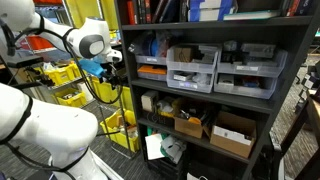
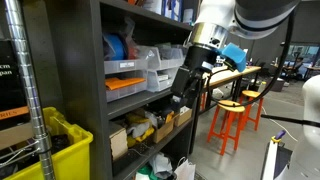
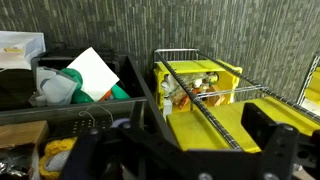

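Observation:
My gripper is open, its dark fingers (image 3: 257, 122) spread at the lower part of the wrist view with nothing held between them. Past them, yellow bins (image 3: 198, 142) stand in a wire rack, one holding small mixed items. In exterior view 1 the gripper (image 1: 117, 60) hangs left of the dark shelf unit (image 1: 236, 101), apart from it. Exterior view 2 shows the gripper (image 2: 178, 92) in front of the shelves, partly dark against the background.
Clear plastic drawers (image 1: 190, 76) and cardboard boxes (image 1: 232, 133) fill the shelf levels. On the bottom level sit a white sheet (image 3: 95, 70) and a green item. Orange stools (image 2: 250, 103) stand beyond the arm. Open floor (image 2: 235, 160) shows in front of the shelves.

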